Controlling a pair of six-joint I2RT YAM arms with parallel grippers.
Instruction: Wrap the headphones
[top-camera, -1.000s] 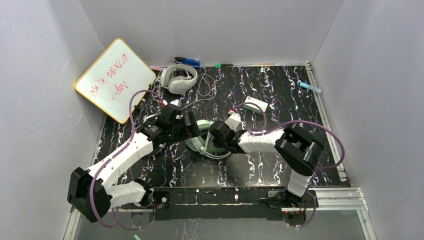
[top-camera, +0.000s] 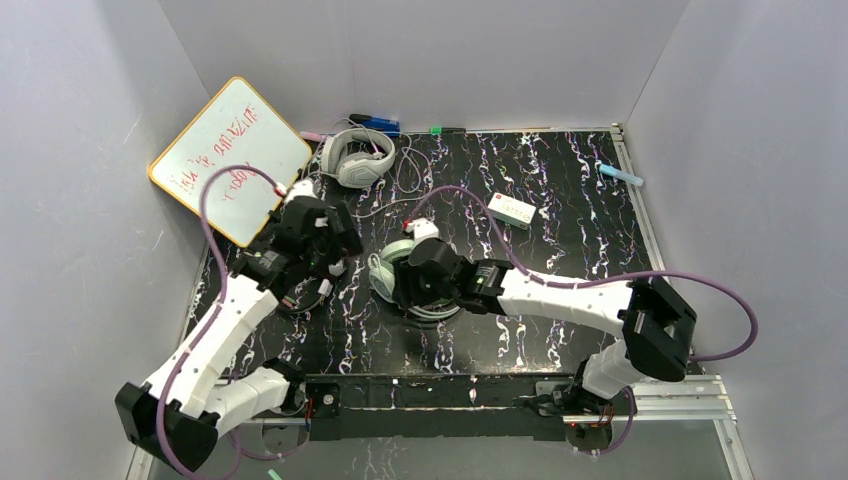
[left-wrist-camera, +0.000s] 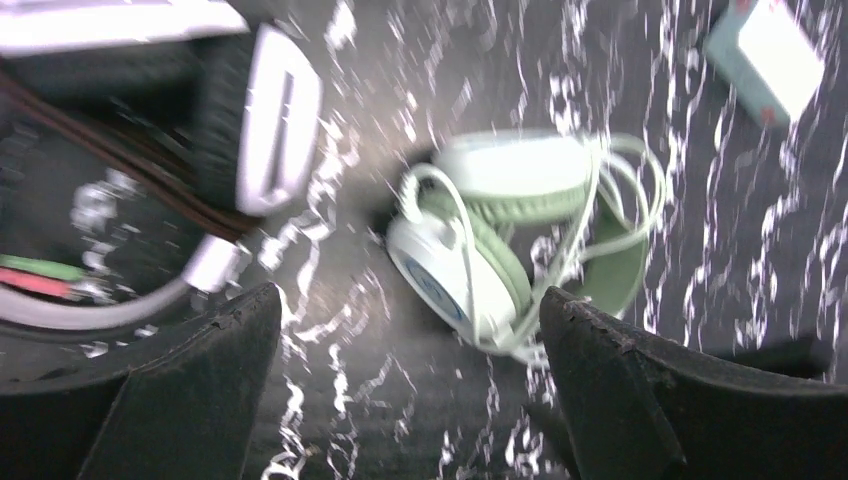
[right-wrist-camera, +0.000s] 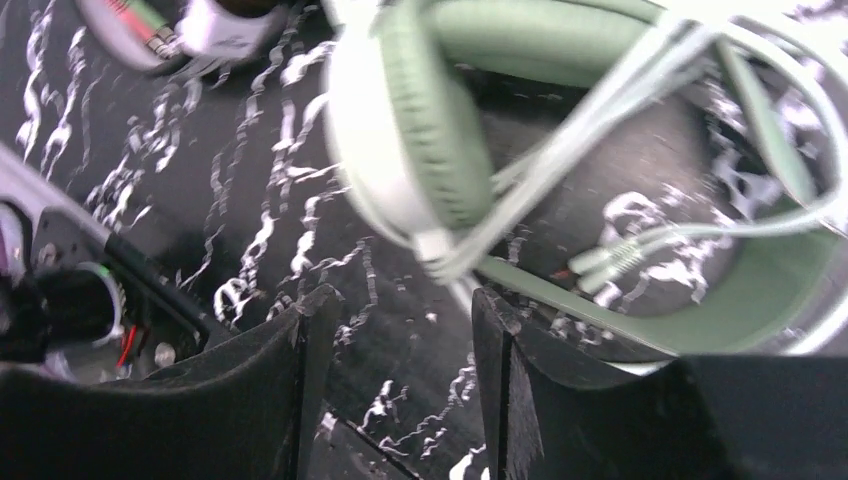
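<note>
Pale green headphones lie on the black marbled table, cable loops laid across the band and one ear cup. The cable ends rest inside the band in the right wrist view. My left gripper is open and empty, raised up and left of the headphones. My right gripper is open over their near side, with nothing between its fingers; in the top view its arm covers part of them.
Grey headphones lie at the back beside a whiteboard. A white box sits back right. White headphones with black ear pads lie left. The right table area is fairly clear.
My left gripper has moved up and back-left, away from the green headphones. My right arm has shifted, its gripper now a little left over the headphones, its elbow further right.
</note>
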